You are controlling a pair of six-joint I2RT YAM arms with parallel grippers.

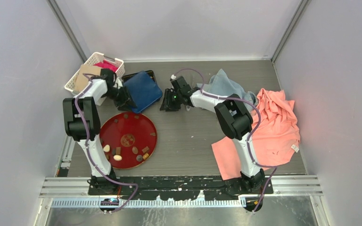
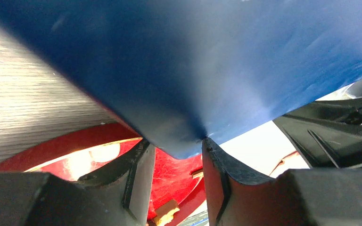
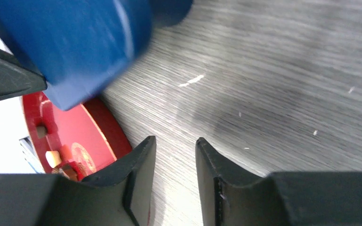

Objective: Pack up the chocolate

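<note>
A blue box lid point(image 1: 143, 92) hangs tilted over the dark lower half of the box point(image 1: 152, 74), whose back edge shows in the top view. My left gripper point(image 1: 133, 108) is part open at the lid's near left corner; in the left wrist view the blue corner point(image 2: 181, 148) sits between the fingertips. My right gripper point(image 1: 165, 107) stands part open, apart from the lid on its left, with only bare table between its fingers. Chocolates point(image 1: 145, 149) in various shapes lie on a round red tray point(image 1: 143, 128) in front.
At the back left stands a white basket point(image 1: 70, 86) with a brown piece and a pink cloth point(image 1: 107, 66). Blue-grey cloth point(image 1: 231, 84) and a salmon cloth point(image 1: 275, 122) cover the right side. The table's middle point(image 1: 188, 141) is clear.
</note>
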